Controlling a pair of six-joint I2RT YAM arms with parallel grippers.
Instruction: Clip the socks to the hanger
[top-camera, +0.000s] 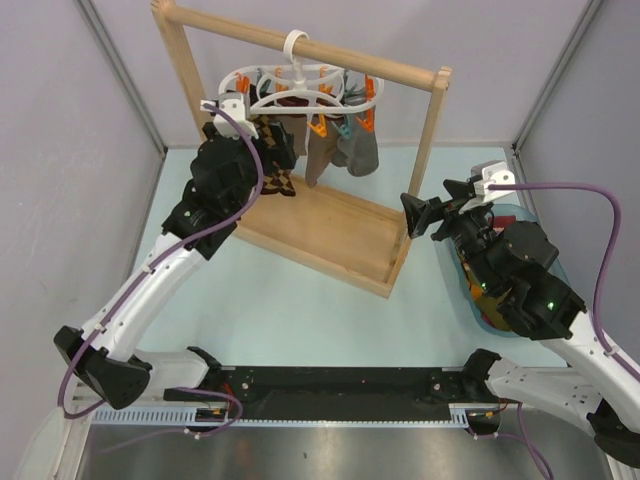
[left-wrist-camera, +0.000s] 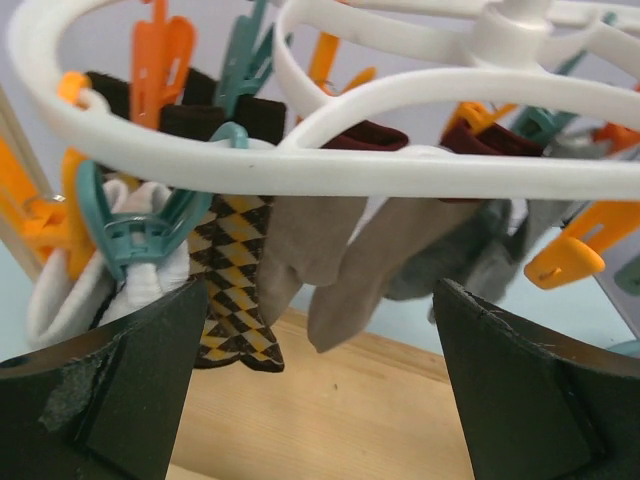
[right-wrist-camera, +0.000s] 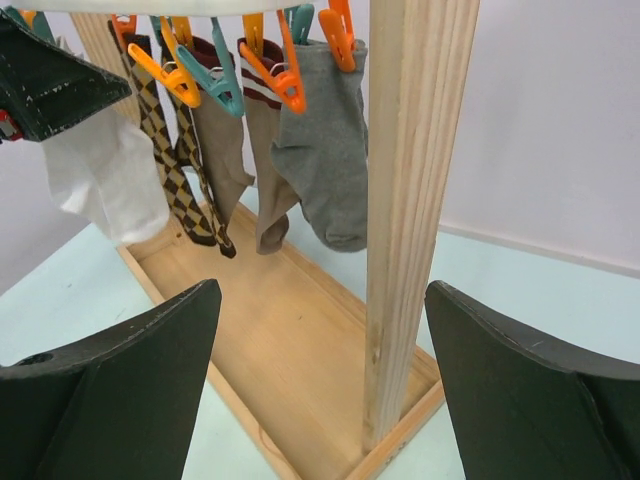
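The white hanger hangs by its hook from the wooden bar, with orange, yellow and teal clips around its rings. Several socks dangle from it: a checkered sock, brown socks, a grey sock and a white sock. In the left wrist view a teal clip grips the white sock's top. My left gripper is open just in front of the hanger, nothing between its fingers. My right gripper stands open and empty, off the hanger's right, facing the frame's right post.
The wooden frame's right post rises close ahead of my right gripper, and its base board lies under the socks. A blue basket holding colorful items is at the right, partly behind the right arm. The table's front is clear.
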